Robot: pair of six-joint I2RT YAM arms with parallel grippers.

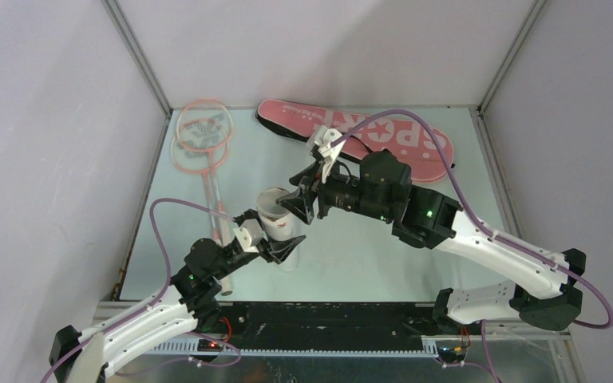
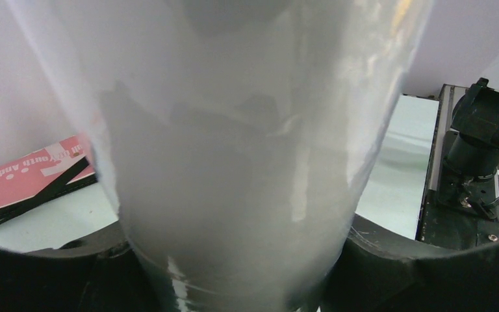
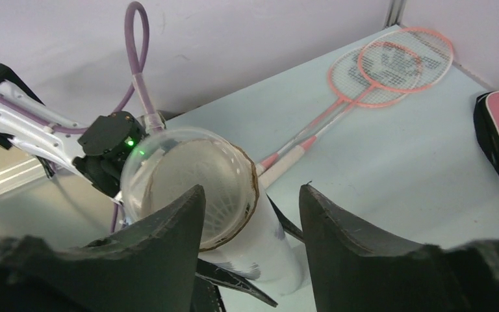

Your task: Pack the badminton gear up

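Observation:
A white shuttlecock tube stands tilted near the table's middle, my left gripper shut on it; its body fills the left wrist view. In the right wrist view its top shows a clear rim or lid. My right gripper is part open at that top, its two fingertips apart in front of the tube; contact is unclear. Two pink rackets lie crossed on the left, handles toward the front. The pink racket bag lies along the back.
The pale table is clear to the right and front-centre, below the right arm. Walls close it in at back and both sides.

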